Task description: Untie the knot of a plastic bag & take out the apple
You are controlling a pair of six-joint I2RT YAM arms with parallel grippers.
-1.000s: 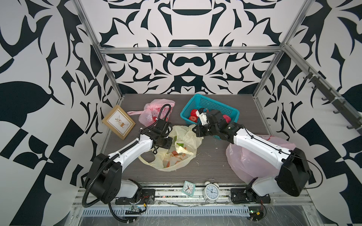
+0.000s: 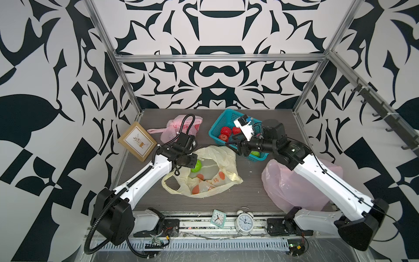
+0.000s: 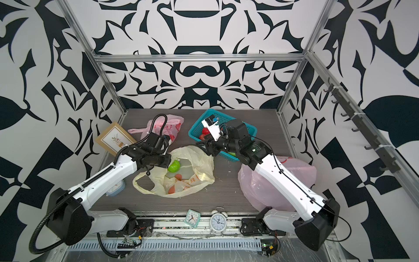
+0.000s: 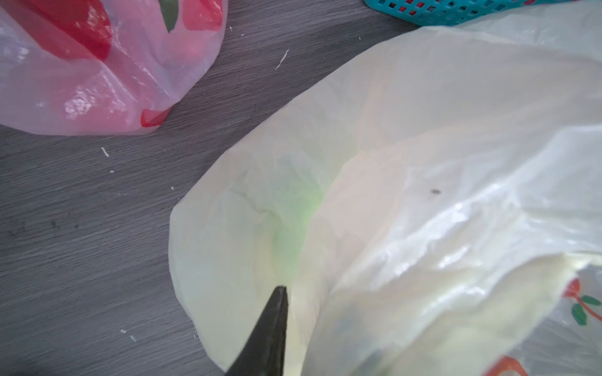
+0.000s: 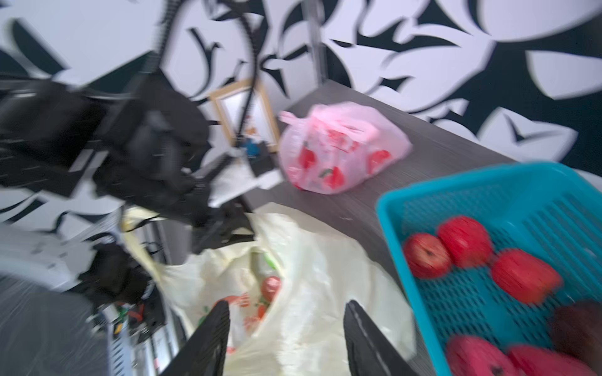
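The pale yellow plastic bag (image 2: 227,159) lies on the table with a wide opening. Inside it a green apple (image 2: 197,166) shows, and a red round fruit or print (image 5: 271,287) is beside it. My left gripper (image 2: 190,162) is at the bag's left rim, close to the apple. One dark left finger (image 4: 266,338) shows against the bag film; the other is hidden, so whether the gripper is open or shut cannot be judged. My right gripper holds its fingers apart, nothing visible gripped, above the bag's right rim near the basket.
A teal basket (image 2: 217,126) with several red fruits stands behind the right arm. A tied pink bag (image 2: 194,124) and a picture frame (image 2: 137,141) are at back left. Another pink bag (image 2: 279,185) lies at right. Two clocks stand at the front edge.
The right arm has moved right and back, away from the bag's opening. The left arm has shifted slightly left. The bag's right side has spread wider, and the apple shows more clearly.
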